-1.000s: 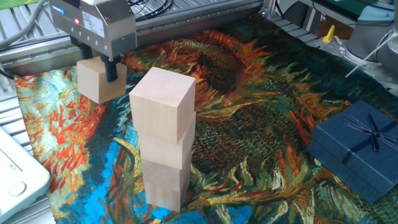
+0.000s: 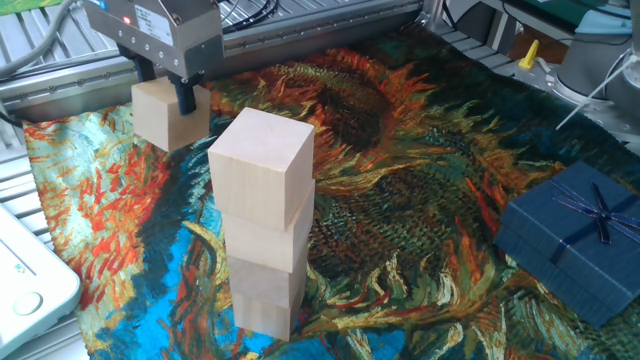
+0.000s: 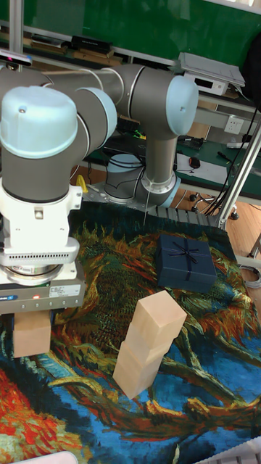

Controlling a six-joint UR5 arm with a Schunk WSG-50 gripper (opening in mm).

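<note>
My gripper is shut on a light wooden cube, with one dark finger across its near side; the other finger is partly hidden behind it. In the other exterior view the same held cube shows below the gripper body at the left edge, its fingers hidden there. A tall stack of several wooden cubes stands on the cloth to the right of the held cube. Its levels are slightly offset from one another. From the other side the stack is upright, apart from the gripper.
A dark blue gift box with a ribbon sits at the right of the painted cloth. A white device lies at the left edge. Cloth between stack and box is clear. The arm rises at the left.
The gripper and the cube in it have moved up and slightly right in the exterior view. The stack and the blue box have stayed put.
</note>
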